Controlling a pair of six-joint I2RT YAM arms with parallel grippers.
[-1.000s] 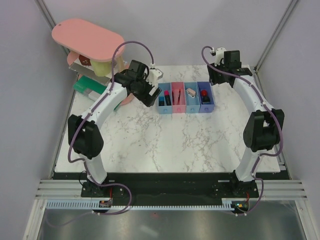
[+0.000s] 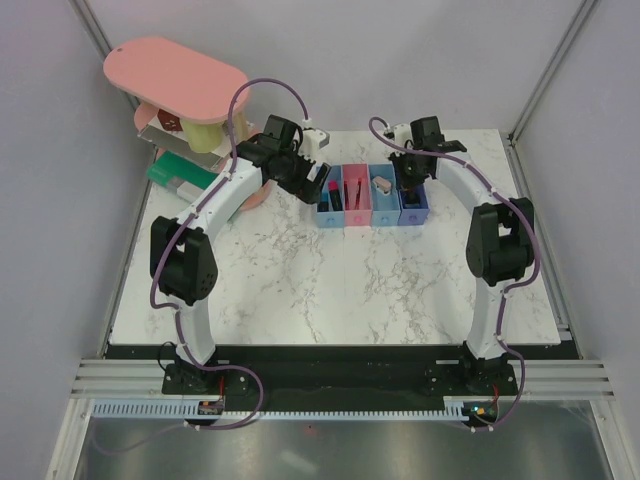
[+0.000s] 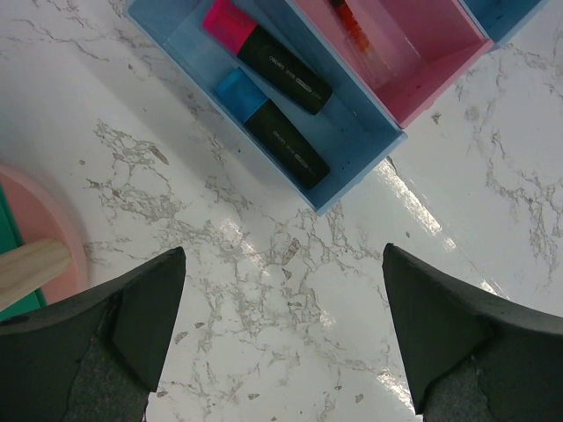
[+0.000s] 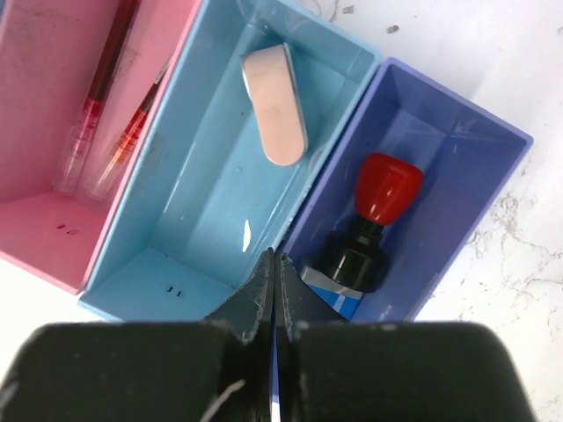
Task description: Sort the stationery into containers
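Observation:
Four containers stand side by side at the table's back. In the light blue one at left (image 3: 369, 163) lie a pink-capped marker (image 3: 268, 57) and a blue-capped marker (image 3: 274, 130). The pink container (image 4: 40, 233) holds two red pens (image 4: 98, 83). A pale eraser (image 4: 275, 105) lies in the second light blue container (image 4: 207, 220). Inside the dark blue container (image 4: 475, 132) is a red-and-black stamp (image 4: 387, 189), with a blue item (image 4: 339, 303) partly hidden under it. My left gripper is open and empty above the table. Over the light blue and dark blue containers' shared wall, my right gripper is shut, nothing visible between its fingers.
At the back left stands a tiered pink rack (image 2: 175, 75), close beside the left arm, with a green item (image 2: 185, 178) at its base. The table's middle and front (image 2: 320, 285) are clear.
My right gripper has moved left, from beside the dark blue container to above it, now covering part of it in the top view. The left arm has shifted slightly rightward.

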